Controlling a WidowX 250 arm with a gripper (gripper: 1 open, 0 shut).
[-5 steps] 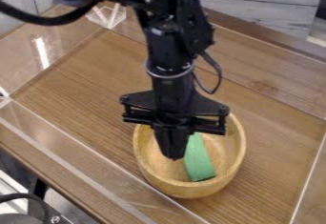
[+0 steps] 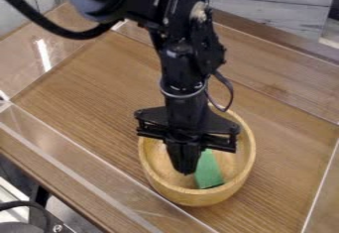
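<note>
A yellow round bowl (image 2: 166, 182) sits on the wooden table near the front. A green block (image 2: 208, 173) lies inside it, toward the right. My black gripper (image 2: 184, 160) points down into the bowl, left of the green block, its fingertips low inside the bowl. It looks shut; I see nothing clearly held between its fingers, though the tips are small and dark.
The wooden tabletop (image 2: 73, 98) is clear to the left, behind and to the right of the bowl. Raised edges run along the back and sides. A black cable hangs at the lower left.
The arm now sits a little lower over the bowl than about a second ago. The bowl and block look nearly unchanged.
</note>
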